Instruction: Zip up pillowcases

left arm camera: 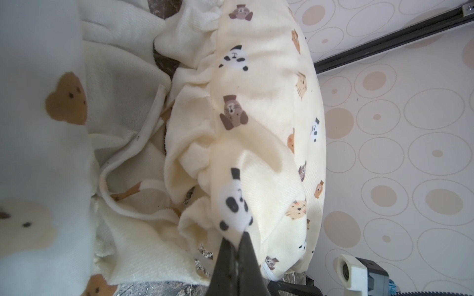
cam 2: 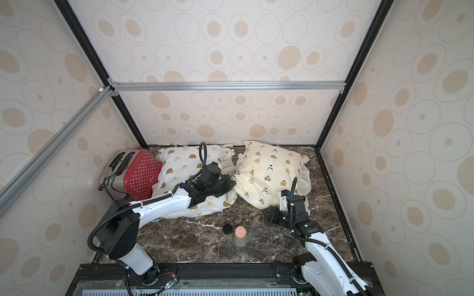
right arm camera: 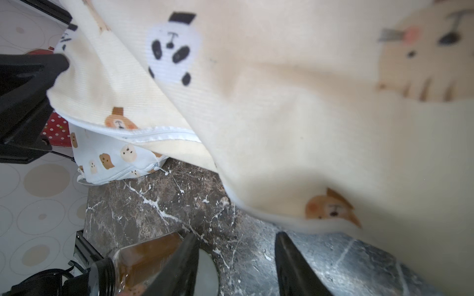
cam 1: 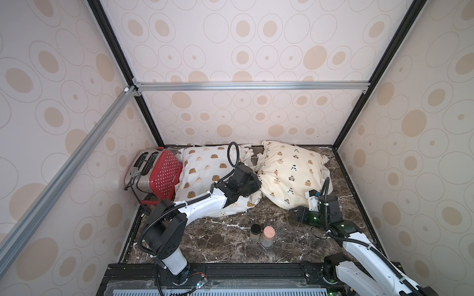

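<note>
A cream pillowcase (cam 1: 293, 172) with animal prints lies at the right of the counter. My left gripper is shut on a pinch of its cloth at the left corner; folds run up to the fingertips. The white zipper (right arm camera: 163, 133) runs along the pillowcase's near edge in the right wrist view; part is hidden behind a fold, and its slider cannot be made out. Below that edge, my right gripper stands open, nothing between its fingers. A white printed pillowcase (cam 1: 202, 167) lies to the left, partly under my left arm.
Two jars, one with a black lid (cam 1: 255, 228) and one with a pink lid (cam 1: 268, 231), stand near the front. A red toaster (cam 1: 165, 175) sits at far left. Bare marble counter (cam 1: 217, 241) lies before the pillows.
</note>
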